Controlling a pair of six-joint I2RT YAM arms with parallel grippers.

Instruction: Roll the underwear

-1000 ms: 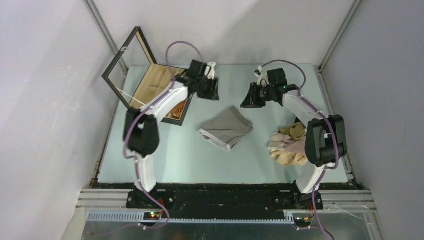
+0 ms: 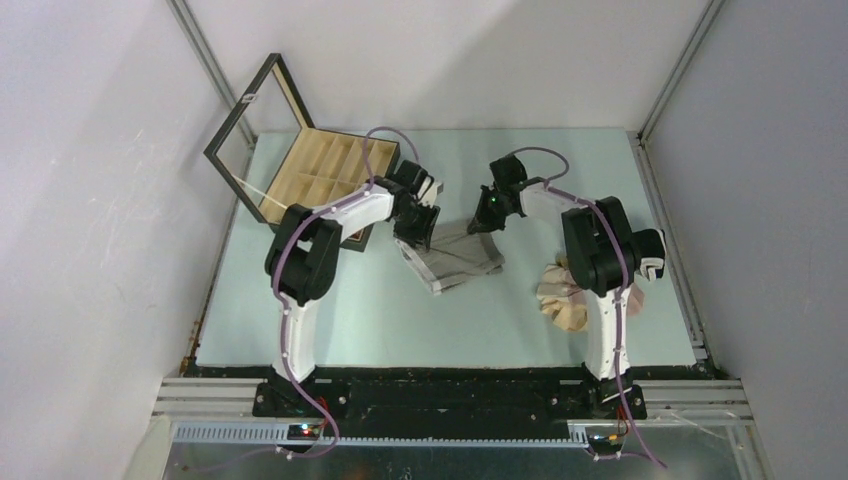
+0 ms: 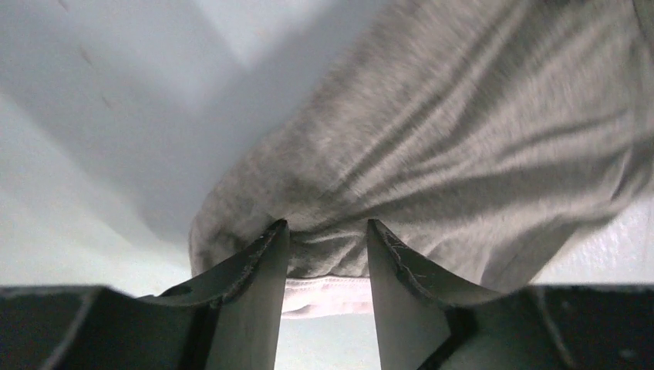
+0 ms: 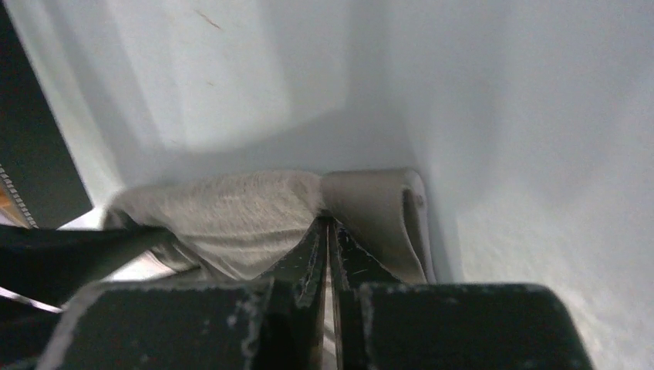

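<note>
The grey underwear (image 2: 455,262) lies flat and wrinkled at the table's centre. My left gripper (image 2: 418,240) is down on its left part; in the left wrist view its parted fingers (image 3: 262,270) sit against the fabric, tips pointing into the folds. My right gripper (image 2: 482,224) is at the upper right corner; in the right wrist view its fingertips (image 4: 316,254) are close together at the folded edge (image 4: 370,193), and whether fabric is pinched between them is unclear.
An open wooden compartment box (image 2: 315,170) stands at the back left. Crumpled beige cloths (image 2: 565,305) lie at the right. The front middle of the table (image 2: 450,340) is clear.
Both grippers have moved down from above onto the underwear, the left toward the front, the right inward. The cloth's front edge has shifted slightly up and left.
</note>
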